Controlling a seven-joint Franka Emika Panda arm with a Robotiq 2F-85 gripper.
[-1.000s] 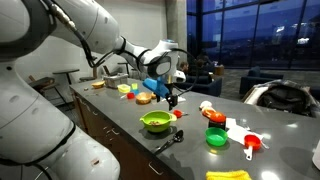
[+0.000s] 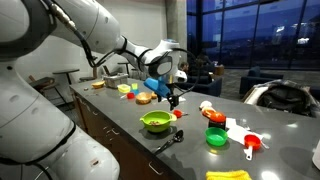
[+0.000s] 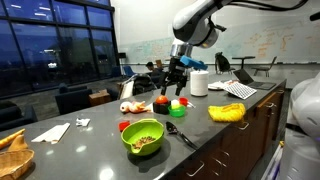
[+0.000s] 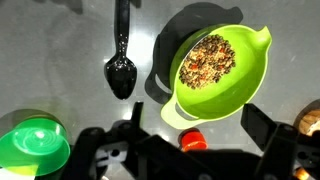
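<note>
My gripper stands open over the counter, its fingers apart and nothing between them. In the wrist view a light green bowl [image 4: 228,96] with a handle and a pouring spout holds a pile of mixed brown and orange bits [image 4: 208,66]. A black spoon [image 4: 121,76] lies left of the bowl. Exterior view 1 shows the gripper [image 2: 168,98] above the same bowl [image 2: 157,122], clear of it. From the other side the bowl [image 3: 145,136] and spoon [image 3: 182,133] rest beneath the raised gripper [image 3: 172,85].
A darker green pot [image 4: 38,143] sits at lower left in the wrist view, and a small red object [image 4: 192,138] is close to the bowl. A red pot [image 2: 252,142] and a yellow cloth [image 2: 228,175] lie farther along the counter. A wicker basket [image 3: 16,158] stands at the opposite end.
</note>
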